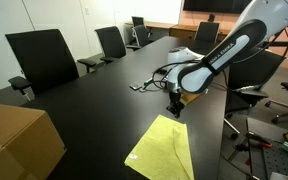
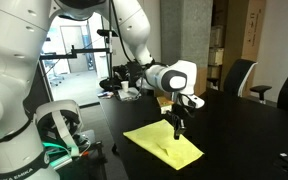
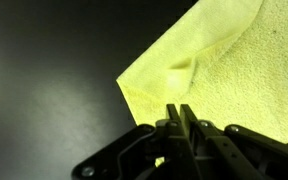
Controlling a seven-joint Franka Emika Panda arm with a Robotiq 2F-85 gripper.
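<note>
A yellow cloth point(image 1: 156, 146) lies on the black table, with part of it folded over. The cloth point(image 2: 152, 138) also shows under the arm in the second exterior view. In the wrist view a corner of the cloth point(image 3: 134, 80) points left, and a soft crease runs up toward the upper right. My gripper is nearly shut above the cloth, its fingertips close together. From the side, the gripper point(image 1: 175, 111) appears near the cloth's far edge.
A cardboard box point(image 1: 22, 145) stands at the near left of the table. Cables and small items point(image 1: 144, 87) lie farther back. Black chairs point(image 1: 42, 58) line the table's sides. Bare tabletop point(image 1: 104, 120) extends left of the cloth.
</note>
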